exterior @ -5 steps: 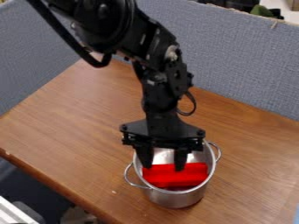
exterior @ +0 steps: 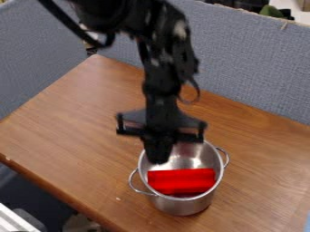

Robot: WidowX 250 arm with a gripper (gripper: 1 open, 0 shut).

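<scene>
A steel pot (exterior: 182, 203) with two wire handles stands on the wooden table at the lower right, holding a long red object (exterior: 182, 181) lying across its inside. My gripper (exterior: 158, 151), black and motion-blurred, hangs over the pot's back left rim, above the red object. It is shut, with nothing showing between its fingers.
The wooden table (exterior: 72, 127) is clear on the left and behind the pot. Grey padded walls (exterior: 242, 72) border the back and left side. A white object (exterior: 18, 222) is at the bottom left corner, off the table.
My gripper's fingers have closed together, and it has since risen and shifted left, away from the red object, which stays in the pot.
</scene>
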